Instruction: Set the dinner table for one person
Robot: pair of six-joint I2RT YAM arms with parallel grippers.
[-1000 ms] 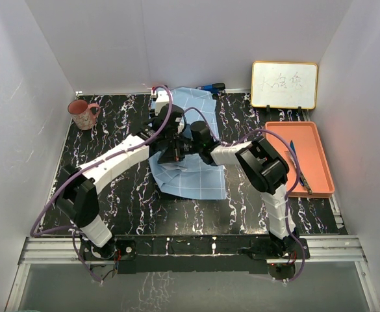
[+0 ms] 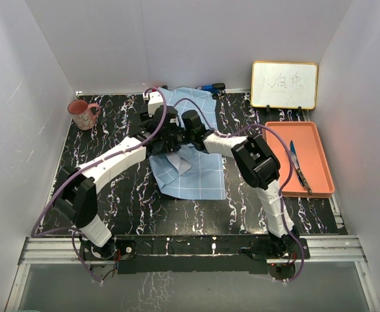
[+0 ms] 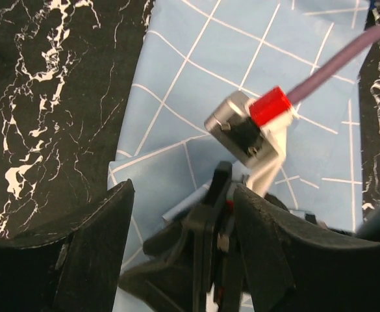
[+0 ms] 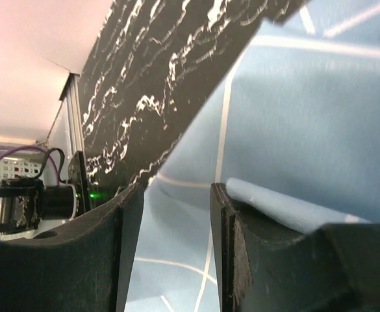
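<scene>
A light-blue cloth with white grid lines [image 2: 206, 182] lies on the dark marbled table, its lower-left part folded over in a loose flap. My two grippers meet close together above its left side. In the left wrist view the left gripper stands part open over the cloth, with the black right gripper showing close beyond its fingers. Seen from the right wrist, the right gripper is part open as well, the cloth [image 4: 293, 123] showing behind the gap and a raised fold passing by one finger. I see no cloth clearly pinched by either.
An orange tray [image 2: 293, 129] with a knife [image 2: 295, 157] and other cutlery stands at the right. A pink patterned mug [image 2: 83, 115] is at the back left, and a whiteboard [image 2: 284, 84] leans at the back right. Bare table lies in front of the cloth.
Both grippers have shifted slightly left over the cloth. The pale flap beneath them looks more raised and more visible than before. Tray, cutlery and mug have not moved.
</scene>
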